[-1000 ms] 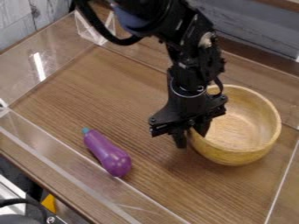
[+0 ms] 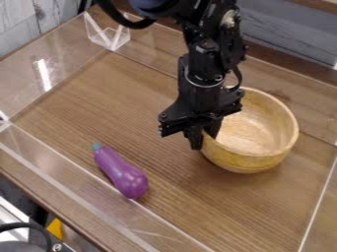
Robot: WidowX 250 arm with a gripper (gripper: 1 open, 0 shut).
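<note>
My gripper (image 2: 200, 132), black, reaches down from the top centre and is shut on the near-left rim of a round wooden bowl (image 2: 261, 140) right of centre. The fingertips are small and dark against the rim, partly hiding that side of the bowl. A purple toy eggplant (image 2: 121, 172) with a small teal tip lies apart at the lower left, on the wooden floor of the work area.
The wooden surface (image 2: 79, 108) is otherwise clear at the left and along the bottom. A clear plastic bracket (image 2: 112, 30) stands at the top left corner area. Walls edge the left side.
My gripper and the bowl have moved up the frame and somewhat to the left together. The eggplant has stayed where it was.
</note>
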